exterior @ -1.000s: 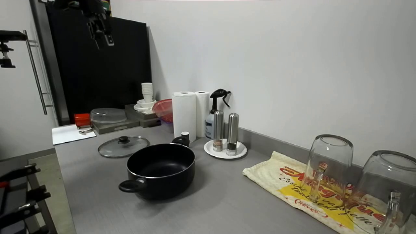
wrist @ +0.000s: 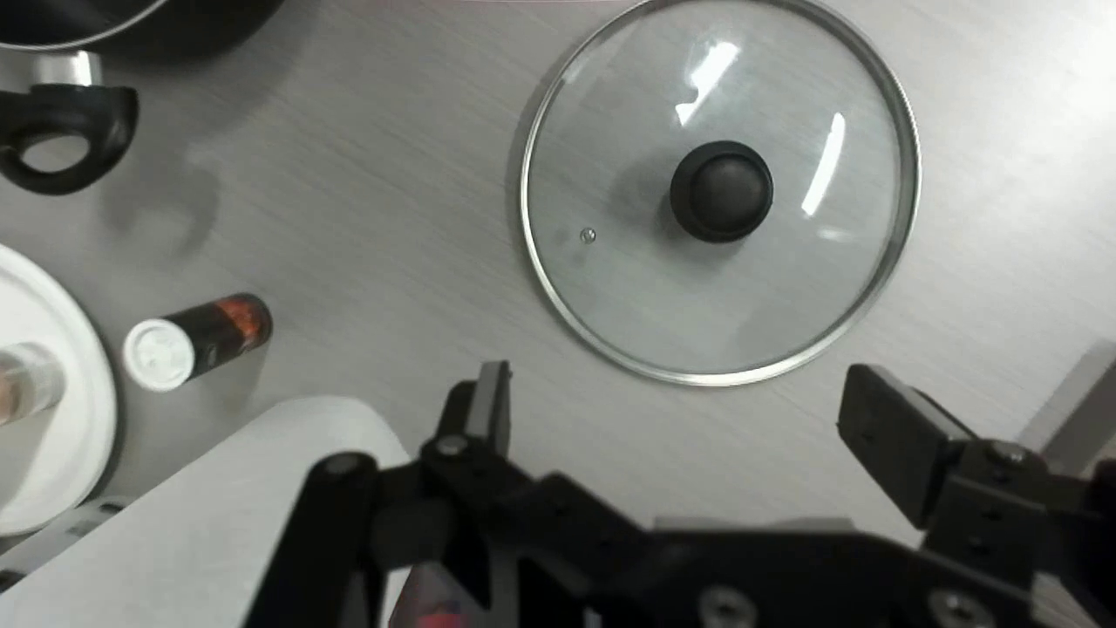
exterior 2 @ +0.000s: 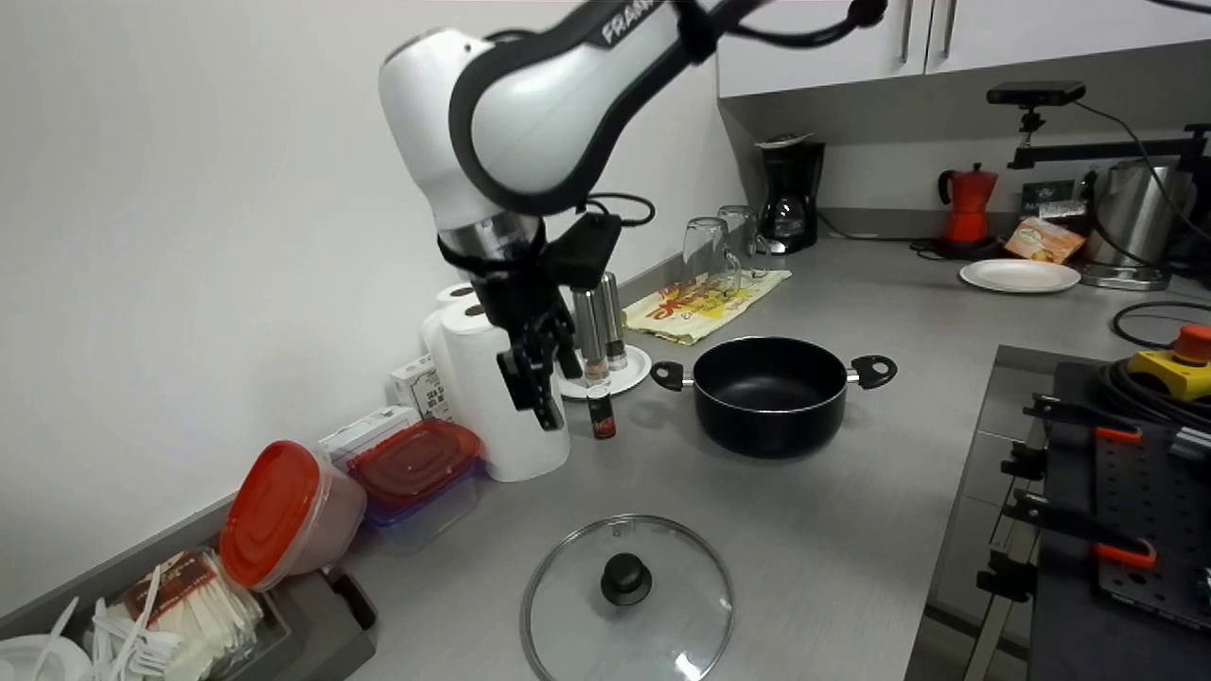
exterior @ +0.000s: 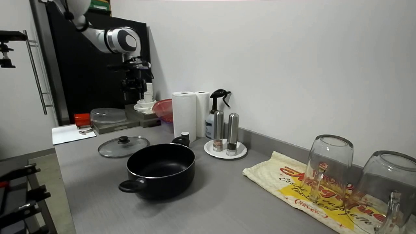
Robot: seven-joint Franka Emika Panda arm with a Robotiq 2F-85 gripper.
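My gripper is open and empty, its two fingers wide apart above the counter in the wrist view. Ahead of the fingers lies a round glass lid with a steel rim and a black knob, flat on the counter. In exterior view 2 the gripper hangs near the paper towel rolls, behind the lid. A black two-handled pot stands uncovered on the counter; only its edge and one handle enter the wrist view.
Close to the gripper stand paper towel rolls, a small spice jar and red-lidded containers. Two mills share a white plate. Glass mugs rest on a cloth. The counter in front of the lid is clear.
The arm has come lower and further right in exterior view 1, so the gripper now hangs in front of the stacked cups. Lid and pot have stayed in place.
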